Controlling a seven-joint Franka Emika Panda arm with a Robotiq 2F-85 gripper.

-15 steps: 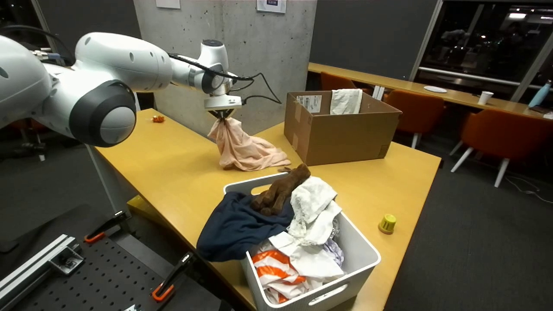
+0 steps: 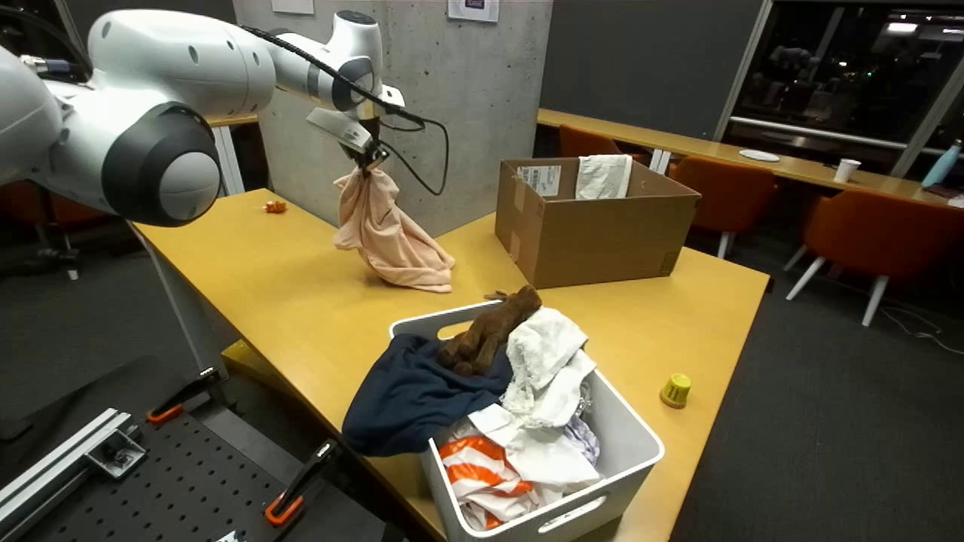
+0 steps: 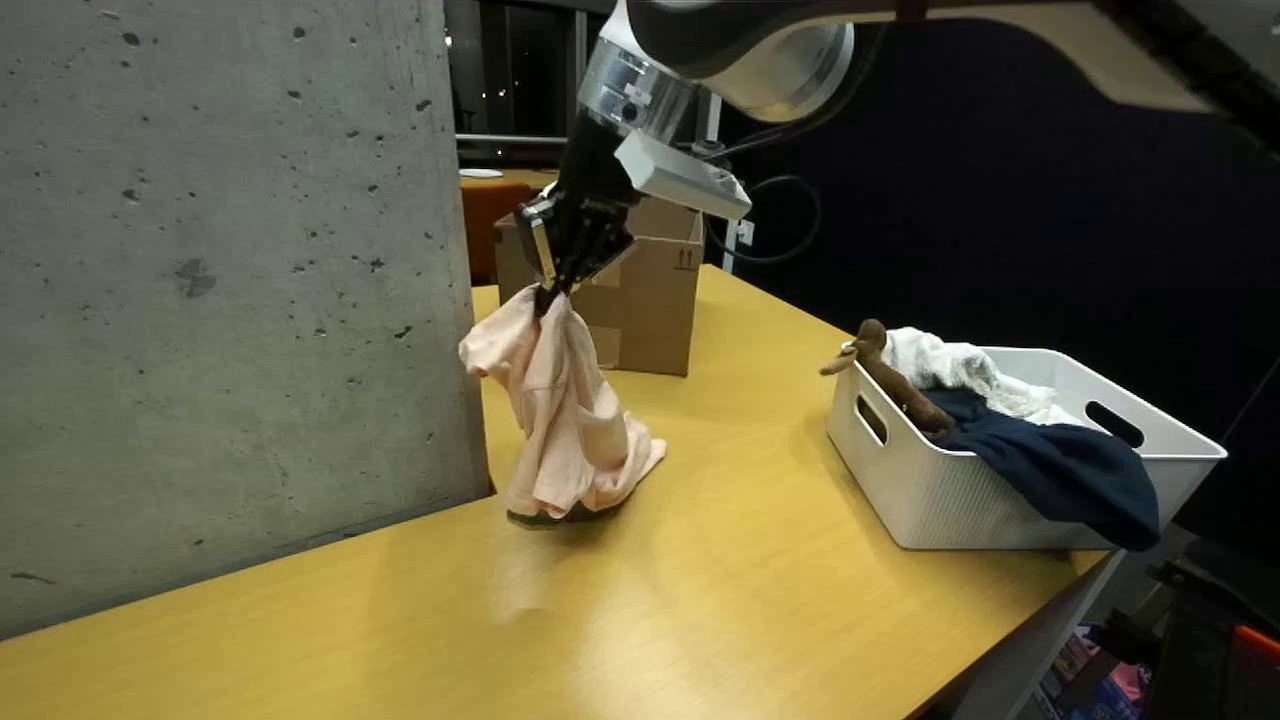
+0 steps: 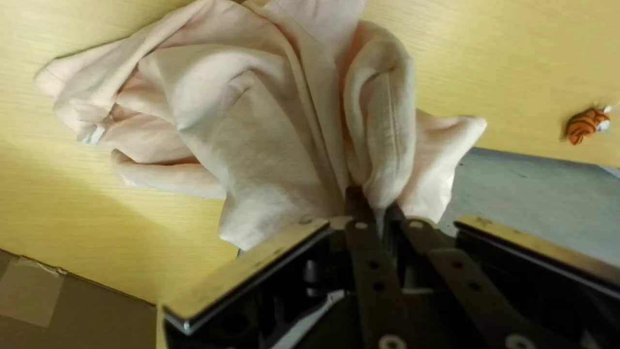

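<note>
A pale pink cloth [image 2: 393,236] hangs from my gripper [image 2: 366,172], its lower end spread over the yellow table by the concrete pillar. In the second exterior view the cloth [image 3: 573,414] drapes down in folds, and its lowest part reaches the tabletop. Seen from the wrist, my gripper is shut on a bunched fold of the pink cloth [image 4: 255,128]. The fingertips are partly hidden by the fabric.
Behind the cloth stands an open cardboard box [image 2: 605,236] with a white cloth [image 2: 603,176] over its edge. A white basket [image 2: 637,452] holds clothes and a brown plush toy [image 2: 492,334]. A yellow cup [image 2: 675,390] and a small orange item [image 2: 276,207] sit apart on the table.
My gripper has risen, tilted and moved left in the first exterior view, drawing the pink cloth away from the basket and box. More of the cloth now hangs clear of the table.
</note>
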